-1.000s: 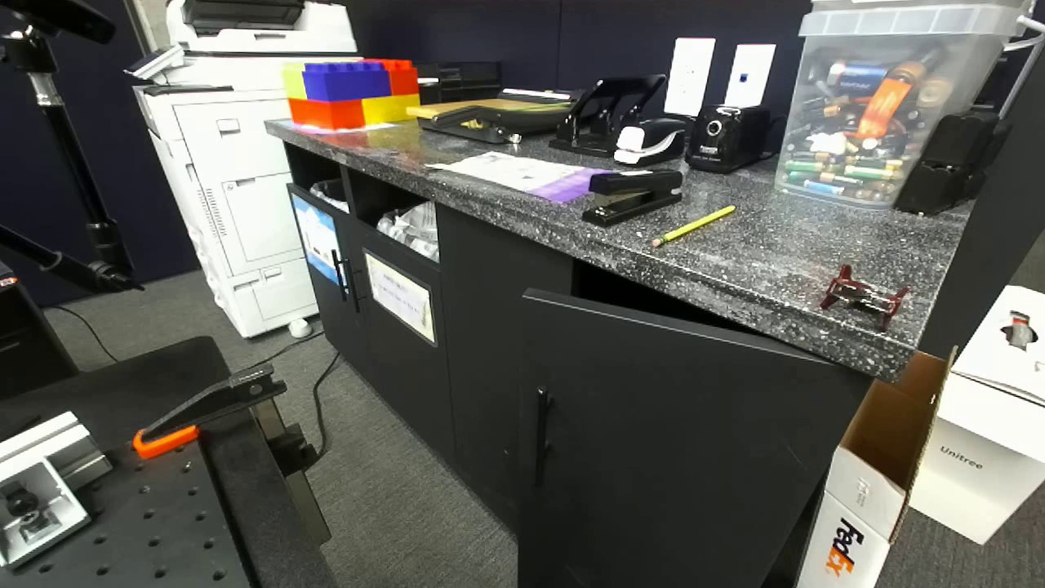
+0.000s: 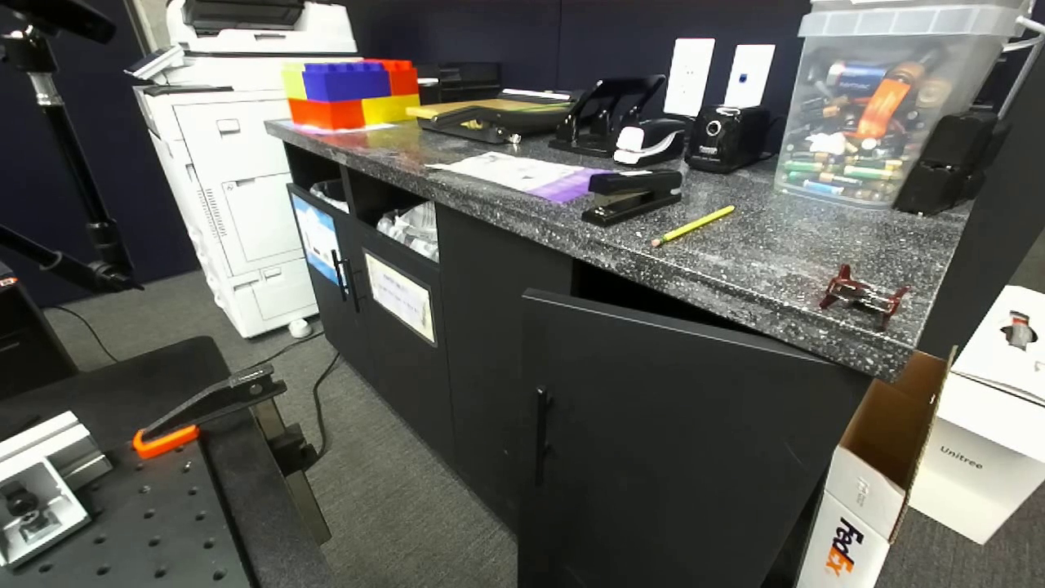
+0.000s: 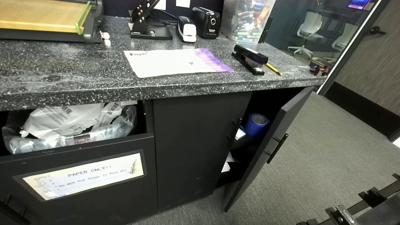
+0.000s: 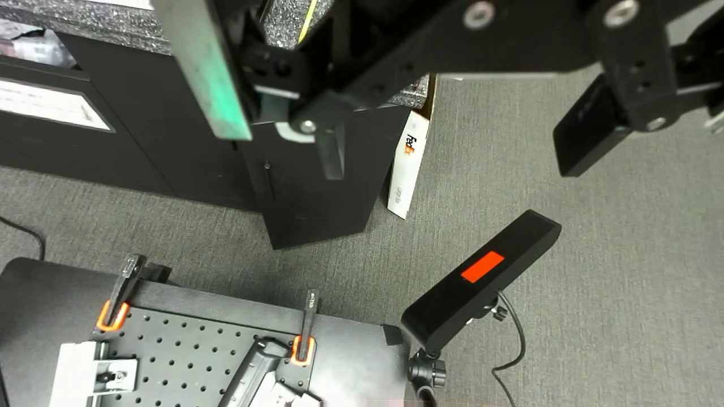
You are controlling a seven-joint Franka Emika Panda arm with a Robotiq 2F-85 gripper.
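Wide apart in the wrist view stand the two fingers of my gripper, open, with carpet, the distant cabinet and a FedEx box seen between them. Neither exterior view has the gripper in it. The black cabinet door (image 2: 676, 441) hangs partly open below the speckled counter; its handle (image 3: 277, 148) shows on the outer face. Inside the cabinet sits a roll of blue tape (image 3: 257, 124). On the counter lie a black stapler (image 2: 633, 195) and a yellow pencil (image 2: 693, 225), with a white and purple paper envelope (image 3: 176, 62) nearby.
A FedEx box (image 2: 848, 524) and a white Unitree box (image 2: 980, 441) stand beside the counter's right end. A perforated table with orange clamps (image 4: 112, 316) and a camera on a stand (image 4: 482, 271) are near the arm. Open carpet lies between table and cabinet.
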